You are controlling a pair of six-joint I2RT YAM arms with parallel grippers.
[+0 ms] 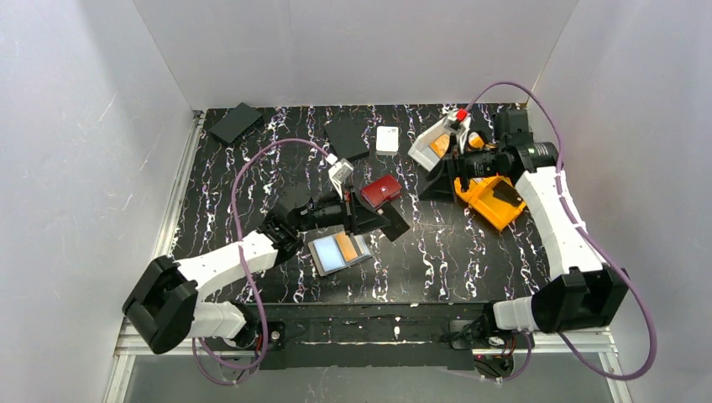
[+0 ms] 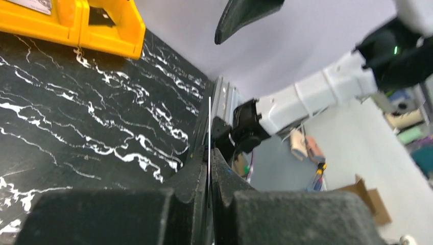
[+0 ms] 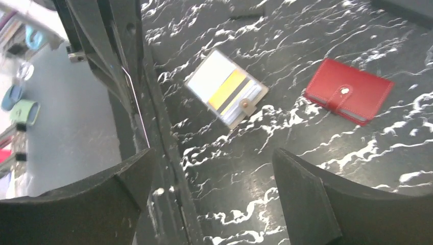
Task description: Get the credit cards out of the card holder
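Note:
My left gripper is shut on a thin dark card, seen edge-on between the fingers in the left wrist view. My right gripper hangs open above the right half of the table, nothing visible between its fingers. A red card holder with a snap strap lies in the middle of the table; the right wrist view shows it closed. A grey holder with pale and yellow-orange cards lies open near the front.
Yellow bins and a white tray stand at the right. Dark slabs and a white card lie at the back. The centre-front right is clear.

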